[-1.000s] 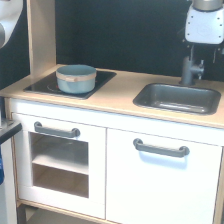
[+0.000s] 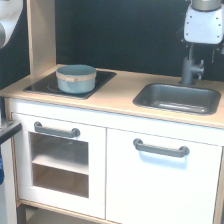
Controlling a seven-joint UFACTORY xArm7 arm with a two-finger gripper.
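Note:
A teal pot (image 2: 76,80) with a tan rim sits on the black stovetop (image 2: 105,76) at the left of the wooden counter. At the top right a white robot arm (image 2: 204,22) hangs above the sink (image 2: 177,98); whether its dark lower end is a gripper, and how its fingers stand, is unclear against the dark background and faucet.
A dark faucet (image 2: 187,72) stands behind the sink. Below are two white cabinet doors (image 2: 160,185), the left one with a window. White and blue parts of other equipment show at the left edge. The middle of the counter is clear.

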